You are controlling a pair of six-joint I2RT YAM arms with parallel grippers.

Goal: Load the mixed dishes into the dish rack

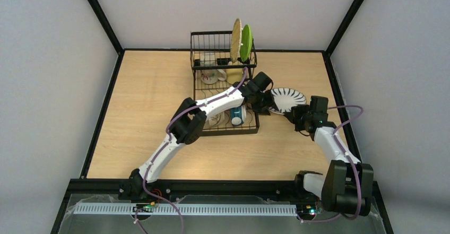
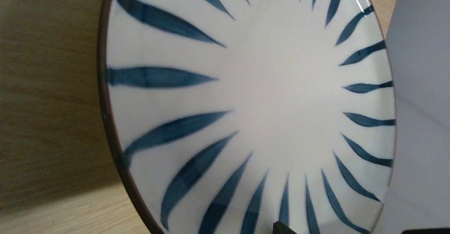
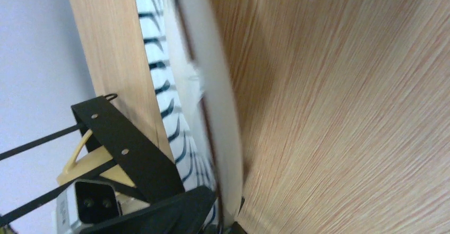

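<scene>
A white plate with blue stripes [image 1: 285, 98] is at the table's right, between my two grippers, raised at least partly in the right wrist view and filling the left wrist view. My left gripper [image 1: 269, 104] stands open at the plate's left edge. My right gripper [image 1: 291, 115] is shut at the plate's right front rim; whether the thin rim is between its fingers is hard to tell. The black dish rack [image 1: 225, 131] holds a tan plate [image 1: 236, 40] and a green plate [image 1: 246, 43] upright on top, with cups and a blue-white item [image 1: 238, 115] below.
Walls bound the table at the back and sides. The table [image 1: 138, 85] is clear on the left and along the front right. The left arm reaches across the rack's lower tier.
</scene>
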